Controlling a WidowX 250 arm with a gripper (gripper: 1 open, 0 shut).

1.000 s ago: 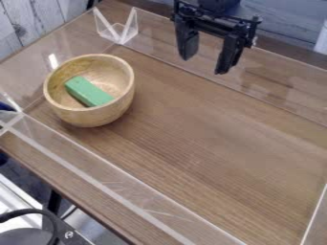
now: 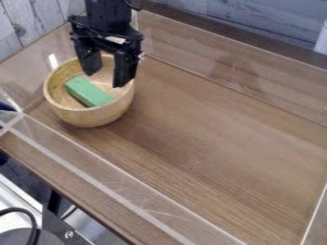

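My gripper (image 2: 105, 55) hangs over the tan bowl (image 2: 87, 111) at the upper left, its black fingers open and pointing down at the bowl's back part. A green block (image 2: 88, 93) lies inside the bowl, just below and left of the gripper. I see nothing held between the fingers.
The wooden table (image 2: 224, 144) is clear across the middle, right and front. Black cables (image 2: 19, 215) lie off the table's edge at the lower left. A pale wall (image 2: 26, 24) stands behind at the upper left.
My gripper has moved left and down from the upper right of the table to over the bowl. The bowl and green block look unmoved.
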